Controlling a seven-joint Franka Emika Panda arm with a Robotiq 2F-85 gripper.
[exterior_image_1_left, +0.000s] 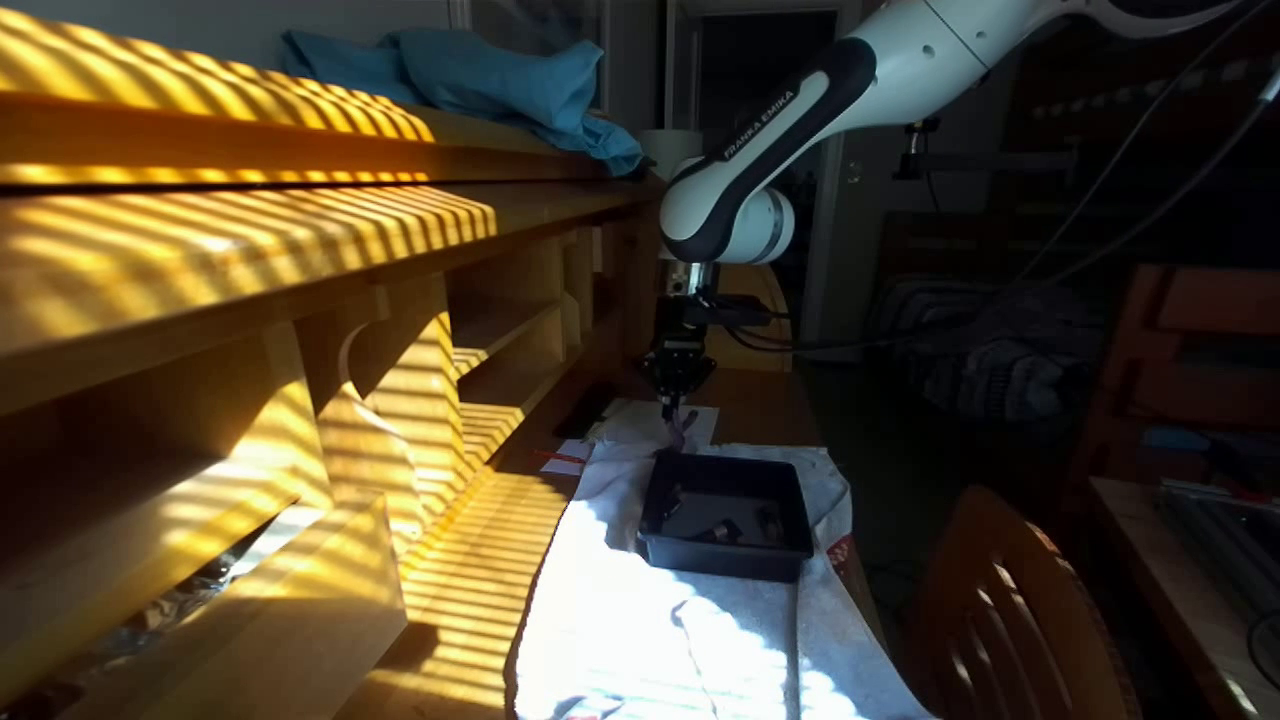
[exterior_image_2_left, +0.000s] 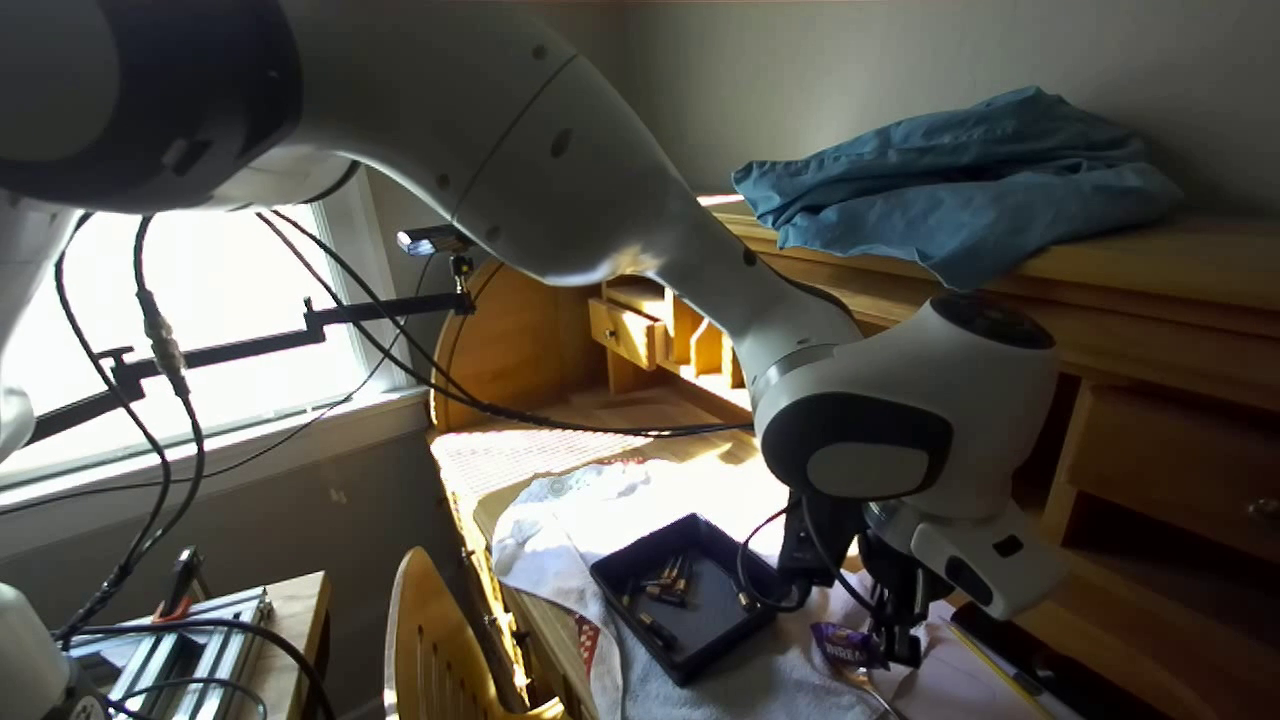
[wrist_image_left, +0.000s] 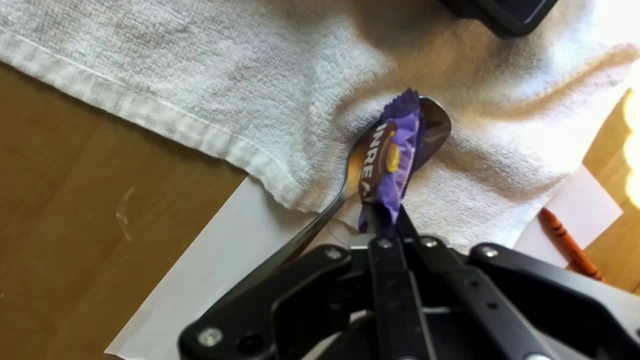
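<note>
A purple-and-brown wrapped candy points forward from my gripper in the wrist view. Its near end is pinched at the shut fingertips. Behind the candy, a metal spoon lies on the whitish towel, its bowl partly covered from view and its handle running under the gripper. Exterior view 2 has the candy beside the gripper, low over the desk. Seen in exterior view 1, the gripper points down behind the black tray, and the candy looks small and dim.
Several small dark and brassy pieces lie inside the black tray. White paper sticks out from under the towel, and an orange crayon lies at the right. Wooden shelves line one side; a chair stands opposite.
</note>
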